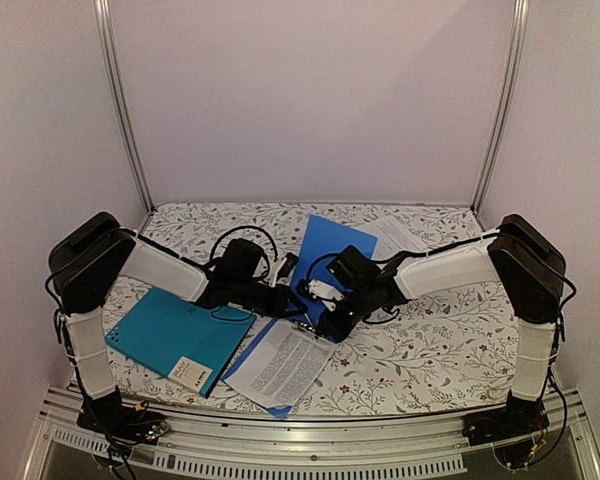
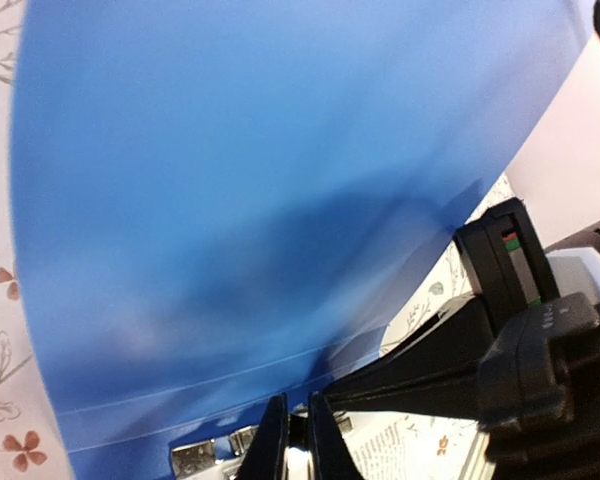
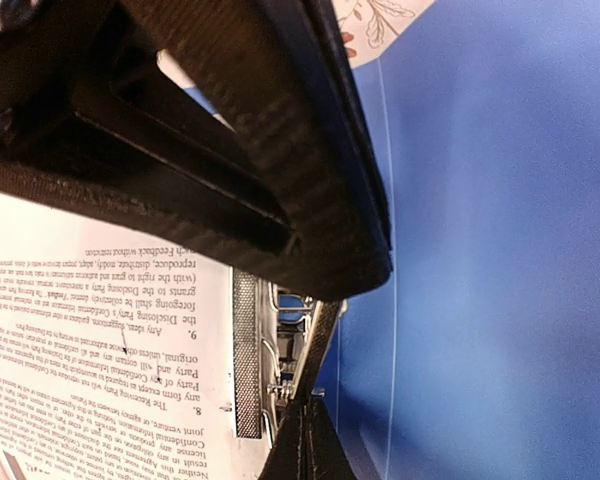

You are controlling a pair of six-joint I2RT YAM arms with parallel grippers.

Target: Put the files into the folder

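Note:
The blue folder lies open in the middle, with printed sheets on its lower half beside a metal clip. My left gripper is low at the clip, its fingertips close together; how far open it is, I cannot tell for sure. My right gripper is shut at the clip's edge, close beside the left one. In the top view both grippers crowd over the fold and hide much of the clip.
A teal folder with a white label lies on the left. More paper lies behind at the back right, partly under the blue folder. The patterned table is bare at the right front.

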